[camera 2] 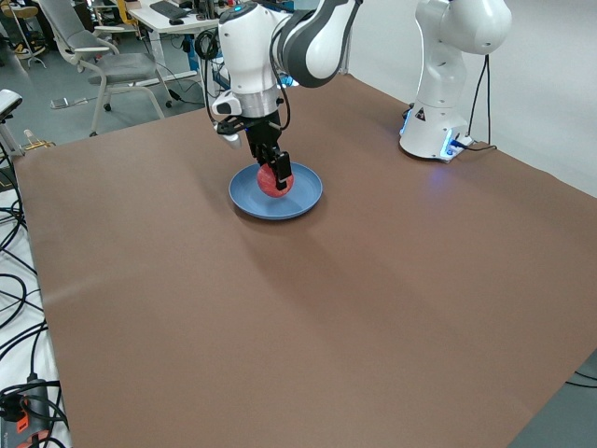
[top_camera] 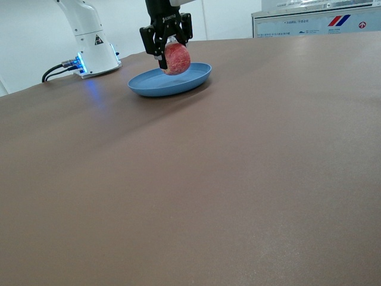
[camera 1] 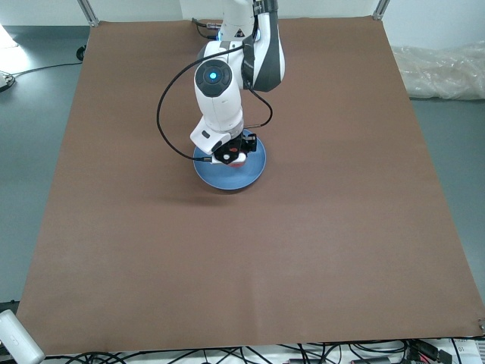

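Observation:
A reddish round fruit (top_camera: 177, 59) is between the black fingers of my gripper (top_camera: 172, 52), low over a blue plate (top_camera: 152, 84). In the right view the fruit (camera 2: 269, 183) appears over the middle of the plate (camera 2: 252, 203), with my gripper (camera 2: 273, 173) around it; whether it touches the plate I cannot tell. In the left view the gripper (camera 1: 236, 150) covers most of the fruit, and the plate (camera 1: 231, 178) shows around it.
The brown table (camera 1: 250, 265) is clear around the plate. My white robot base (camera 2: 434, 126) stands at the table's edge in the right view. Cables lie along another edge.

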